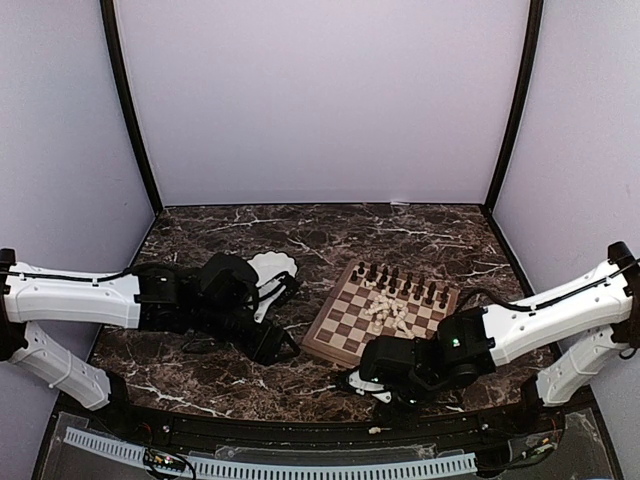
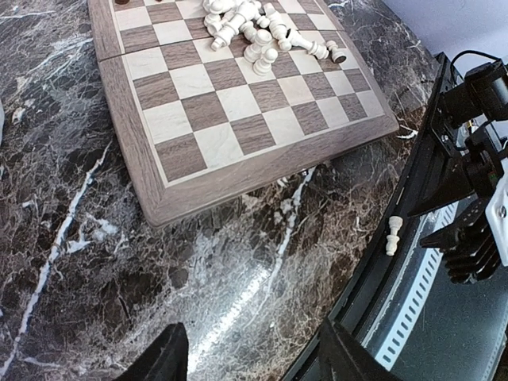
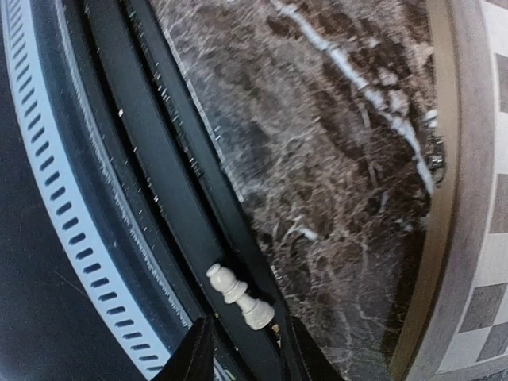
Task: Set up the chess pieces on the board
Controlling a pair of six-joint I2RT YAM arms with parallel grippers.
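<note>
A white chess piece [image 3: 240, 297] lies on its side on the black rail at the table's front edge. My right gripper is open over that rail, the piece just beyond its fingertips and clear of them. In the left wrist view the right gripper's dark fingers [image 2: 436, 204] point toward the same piece [image 2: 393, 236]. My left gripper stands open and empty, left of the chessboard [image 2: 190, 188]. Several white pieces [image 1: 386, 314] lie heaped mid-board, two of them upright [image 2: 265, 60]. Dark pieces [image 1: 417, 291] stand along the board's far side.
A white scalloped dish [image 1: 272, 265] sits behind the left arm. Below the front rail runs a pale slotted strip [image 3: 67, 208]. Bare marble [image 2: 238, 278] lies between the board and the rail.
</note>
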